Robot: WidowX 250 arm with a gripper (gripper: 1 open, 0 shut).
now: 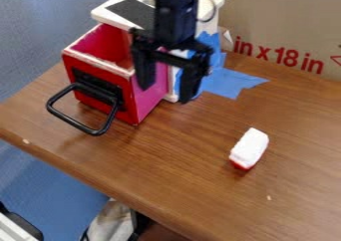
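My black gripper [166,78] hangs over the right side of a red and pink box [148,101], its fingers pointing down beside the box and above the blue tape; whether they are open or shut is hard to tell. The box has a white-rimmed top opening and a black loop handle [80,125] on its front. A white block with a red underside [248,148] lies alone on the right of the wooden table [160,175].
A white cabinet top with a black patch [128,10] is behind the box, which is the cabinet's open drawer. Blue tape [226,81] lies on the table beside it. A cardboard box [286,31] fills the back right. The table's front and right are mostly clear.
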